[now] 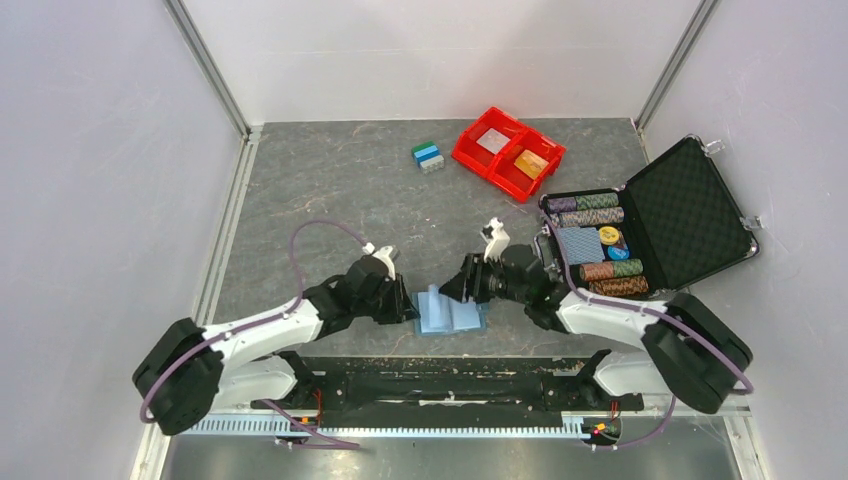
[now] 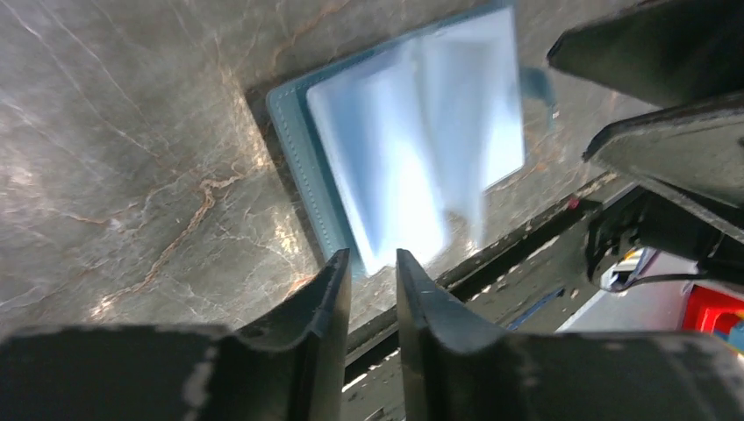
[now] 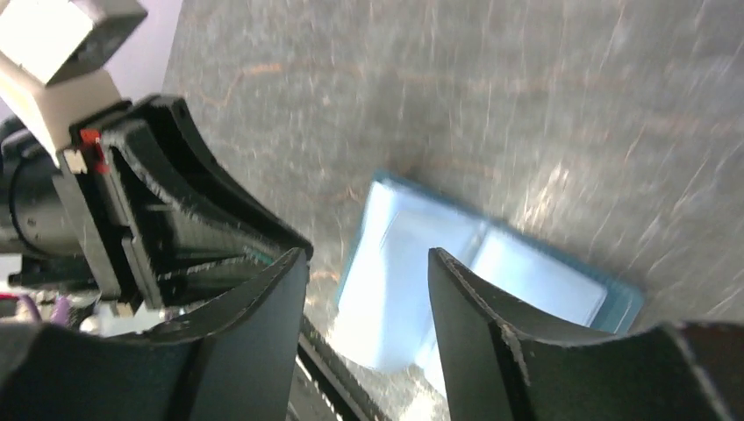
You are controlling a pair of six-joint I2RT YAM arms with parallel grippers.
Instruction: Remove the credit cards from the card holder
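Note:
The card holder (image 1: 433,330) lies spread open on the table in front, a blue-grey cover with pale, blurred bluish-white leaves. In the left wrist view its stitched cover edge (image 2: 304,182) is plain, and the pale leaves (image 2: 386,162) lie over it. No separate credit card can be made out among them. My left gripper is part open at the holder's left side, its fingertips over a corner. Above the leaves stands my right gripper, its fingers spread, with the pale leaf (image 3: 399,281) showing behind the gap. Nothing is seen clamped in either.
A red two-part tray (image 1: 512,187) stands at the back with a white piece and an orange piece inside. Stacked blocks (image 1: 428,158) sit left of it. An open black case (image 1: 690,215) with chip rolls is at the right. The table's left is clear.

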